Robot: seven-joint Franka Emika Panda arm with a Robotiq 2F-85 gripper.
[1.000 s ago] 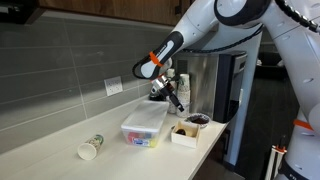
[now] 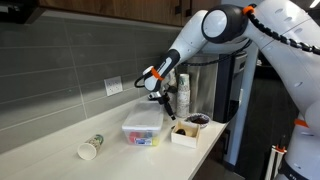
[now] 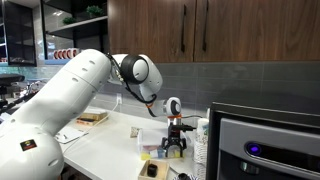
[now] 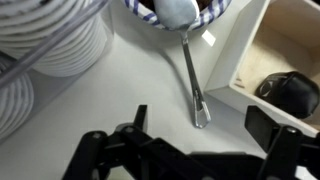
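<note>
In the wrist view a metal spoon [image 4: 191, 75] rests its head in a blue-patterned bowl [image 4: 146, 12], and its handle reaches toward me. My gripper is open, with one finger on either side of the handle's end and neither touching it as far as I can tell. Exterior view 1 has the gripper [image 2: 171, 116] pointing down to the left of the bowl [image 2: 198, 119], which holds something dark. Height above the handle is hard to judge.
Beside the bowl stands an open box [image 4: 250, 55] with a black object [image 4: 291, 94] inside. White stacked cups [image 4: 65, 55] are on the other side. A lidded plastic container [image 2: 143, 122] and a lying cup [image 2: 90, 147] are further left. The counter's left part is clear.
The gripper has come down and shifted slightly left in exterior view 1. The box, bowl and container look unmoved.
</note>
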